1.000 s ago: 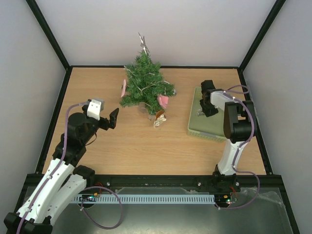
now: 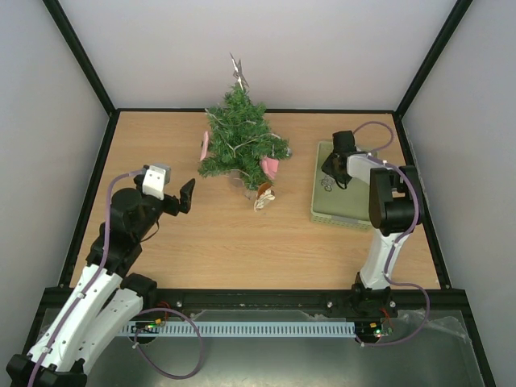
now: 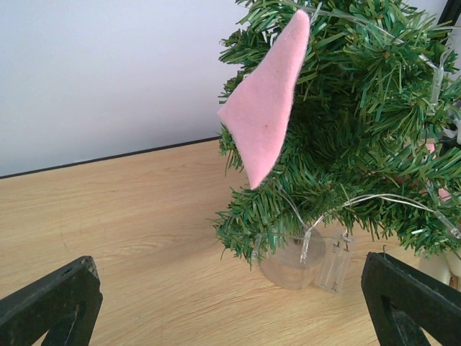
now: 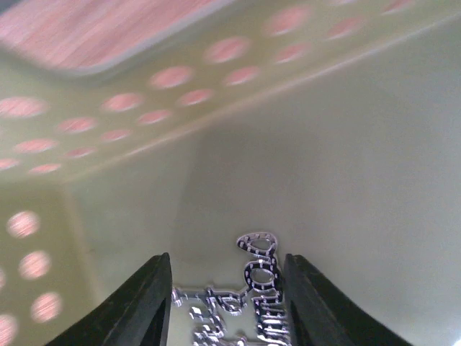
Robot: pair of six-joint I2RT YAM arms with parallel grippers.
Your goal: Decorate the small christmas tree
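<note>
The small green tree point(image 2: 238, 137) stands at the back middle, pink felt decorations point(image 3: 263, 101) and light wires on it. My left gripper is open and empty, left of the tree. My right gripper is inside the green basket point(image 2: 343, 210), its fingers part open around a silver "Merry Christmas" ornament point(image 4: 263, 281) lying on the basket's floor; whether they grip it is unclear.
A brown and white item point(image 2: 264, 197) sits at the tree's base on the right. A clear battery box point(image 3: 333, 267) lies beside the base. The front middle of the table is clear.
The right wrist has shifted slightly up and left in the top view, uncovering more of the ornament in the basket. The left arm has not moved.
</note>
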